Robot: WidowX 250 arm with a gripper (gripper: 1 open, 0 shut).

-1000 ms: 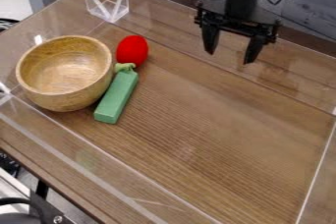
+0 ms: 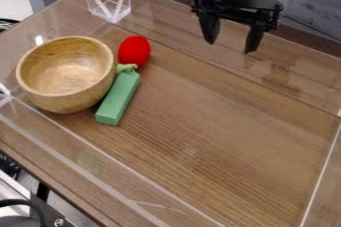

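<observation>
A black gripper (image 2: 233,34) hangs at the top centre over the wooden table, its two fingers spread apart with nothing seen between them. To the left lie a wooden bowl (image 2: 66,72), a red object (image 2: 134,50) just right of it, and a long green object (image 2: 118,99) below the red one, beside the bowl.
The table (image 2: 213,141) is bare across its middle, right and front. A clear plastic piece (image 2: 111,7) stands at the back left. A dark cable lies at the lower left edge.
The gripper has shifted very slightly left and up. The objects on the table have not moved.
</observation>
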